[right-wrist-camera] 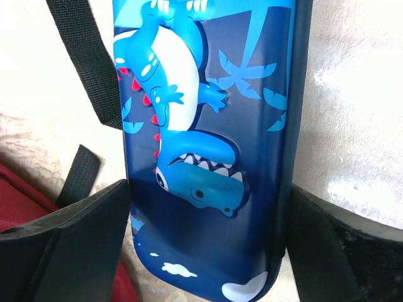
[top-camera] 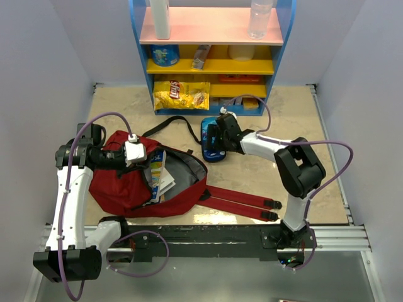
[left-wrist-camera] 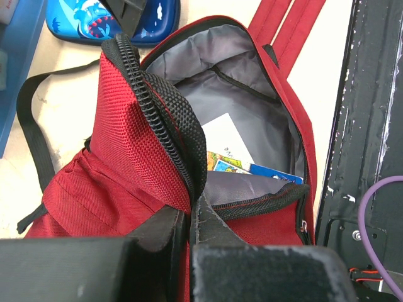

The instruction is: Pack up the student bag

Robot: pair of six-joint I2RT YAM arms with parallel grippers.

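Observation:
A dark blue dinosaur pencil case (right-wrist-camera: 182,151) lies along the gap of my right gripper, one finger at each long side. Both fingers seem to touch it, but whether they grip firmly cannot be told. From above, the pencil case (top-camera: 216,155) is on the floor right of the bag, partly covered by that gripper. My left gripper is shut on the upper edge of the red school bag (left-wrist-camera: 126,151), by the zipper. The bag's mouth gapes, showing grey lining, a white booklet (left-wrist-camera: 228,139) and colourful books (left-wrist-camera: 230,165).
Behind stands a blue shelf unit (top-camera: 144,94) with a yellow chip bag (top-camera: 181,95), a blue can (top-camera: 165,55) and a bottle (top-camera: 260,19). Red straps (top-camera: 242,200) stretch right from the bag. A black strap (top-camera: 169,124) runs toward the case. Floor on the right is clear.

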